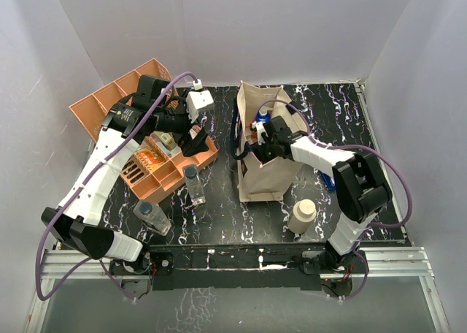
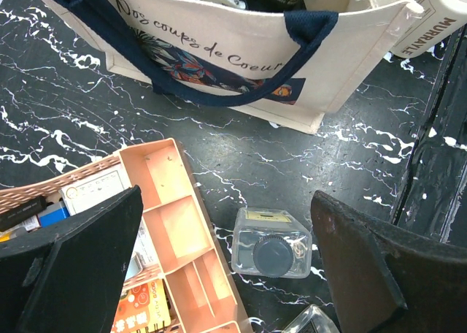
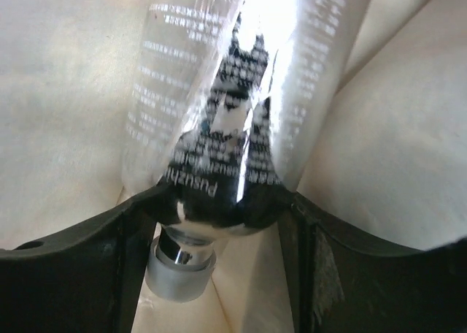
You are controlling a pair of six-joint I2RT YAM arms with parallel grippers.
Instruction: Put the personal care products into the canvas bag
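The canvas bag [image 1: 266, 187] stands at the centre with products inside, among them a blue-capped bottle [image 1: 263, 116]; in the left wrist view its printed side [image 2: 204, 55] and navy handle show. My right gripper [image 1: 266, 147] is down inside the bag, part open around a clear, dark-labelled bottle [image 3: 211, 114]; whether it grips it is unclear. My left gripper [image 1: 195, 139] hangs open and empty over the organizer. Two clear bottles [image 1: 195, 187] [image 1: 153, 217] stand front left, and a white bottle [image 1: 302, 217] front right.
A peach organizer [image 1: 171, 176] with assorted items fills the left of the dark marble table [image 1: 219, 231]. A blue item [image 1: 328, 181] lies right of the bag. Walls enclose the back and sides.
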